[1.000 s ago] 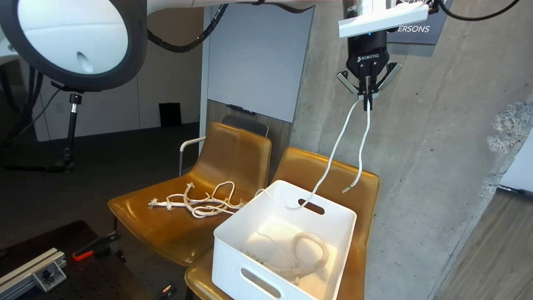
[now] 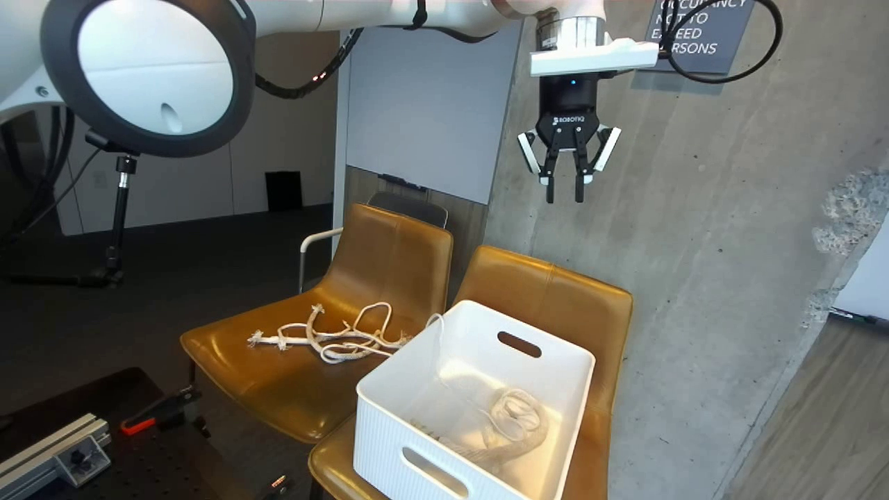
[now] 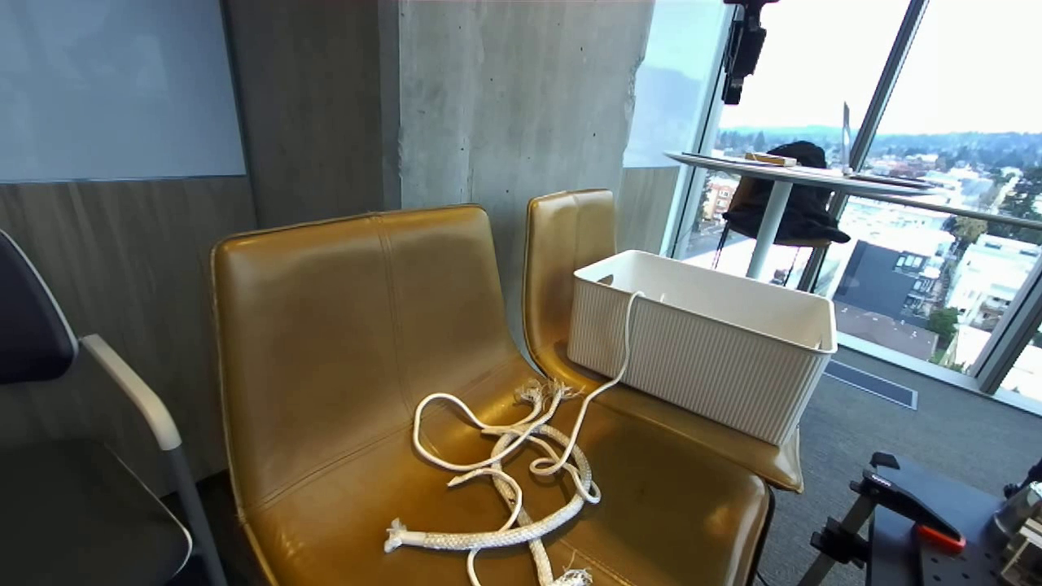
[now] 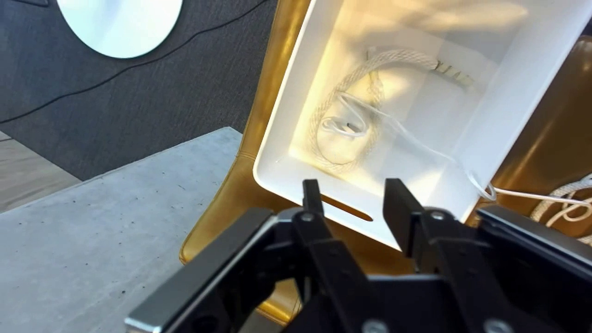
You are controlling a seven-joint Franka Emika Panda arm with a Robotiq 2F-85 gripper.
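Observation:
High above the white bin (image 2: 477, 330), my gripper (image 2: 564, 196) points down with its fingers parted and nothing between them. From the wrist, the same gripper shows a clear gap over the bin's near handle slot. A thick braided rope (image 4: 408, 56) lies curled on the bin floor. Thin white cord (image 4: 355, 128) is heaped on and within its loop. One length of this cord (image 3: 628, 342) runs over the bin wall to the neighbouring chair. There, a tangle of thick and thin ropes (image 3: 527, 532) with frayed ends lies on the seat.
The bin sits on the seat of one tan chair (image 2: 575, 287), beside another tan chair (image 3: 352, 332). A concrete wall (image 2: 717, 250) stands close behind. At the front, a dark table (image 2: 158, 467) carries a clamp (image 2: 158, 412).
The white cord hung from my shut gripper a second ago; now it lies coiled in the bin. My gripper has parted its fingers and moved left and slightly down in exterior view 1.

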